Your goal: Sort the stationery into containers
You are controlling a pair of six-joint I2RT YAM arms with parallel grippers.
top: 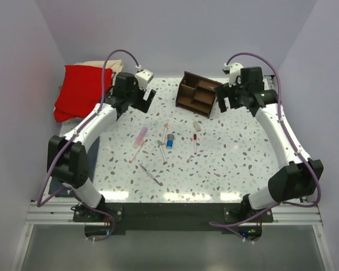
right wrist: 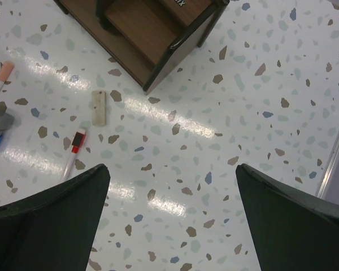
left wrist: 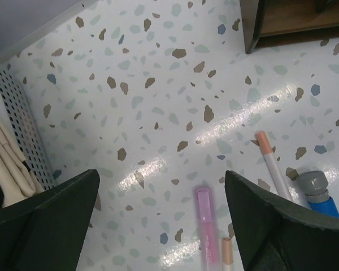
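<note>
A dark wooden organizer (top: 196, 96) stands at the back centre. Loose on the terrazzo table lie a pink bar (left wrist: 206, 214), peach-tipped pens (left wrist: 274, 166), a blue bottle with a grey cap (top: 169, 144), a red-and-white marker (right wrist: 74, 151), a pale eraser-like block (right wrist: 99, 107) and a silver pen (top: 151, 174). My left gripper (top: 146, 99) hangs open left of the organizer, above and behind the pink bar. My right gripper (top: 226, 96) hangs open just right of the organizer. Nothing is between either gripper's fingers.
A red cloth (top: 76, 90) and beige cloth lie at the back left, in a white mesh basket (left wrist: 31, 130). The table's front and right (top: 231, 158) are largely clear.
</note>
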